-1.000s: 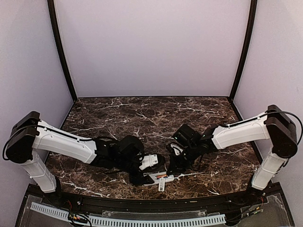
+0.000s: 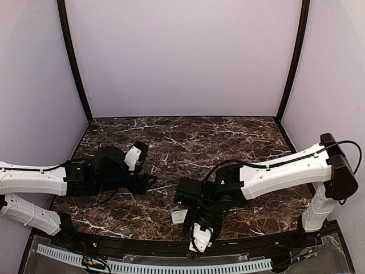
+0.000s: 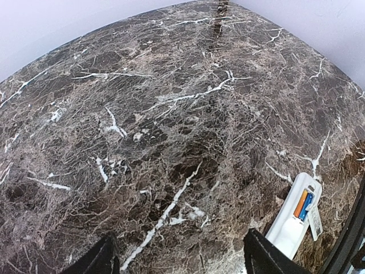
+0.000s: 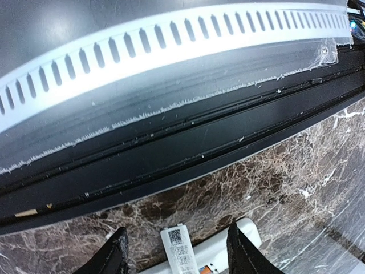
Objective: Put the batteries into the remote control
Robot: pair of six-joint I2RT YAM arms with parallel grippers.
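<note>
A white remote control (image 3: 284, 231) lies near the table's front, an orange and a blue battery (image 3: 306, 202) in its compartment in the left wrist view. Its small white cover (image 4: 179, 248) lies against it. My right gripper is open just over the cover and remote, its fingers either side of the cover; in the top view it hides most of the remote. My left gripper (image 2: 142, 182) hangs back to the left of the remote; in its wrist view its fingertips are apart with nothing visible between them.
The dark marble table (image 2: 177, 137) is clear behind the arms. A black rail (image 4: 171, 153) and a slotted white strip (image 2: 205, 265) run along the front edge. Walls (image 2: 182, 57) enclose the back and sides.
My left gripper has lifted away from the remote toward the back left. My right gripper has swung round and moved forward over the cover, now hiding most of the remote in the top view.
</note>
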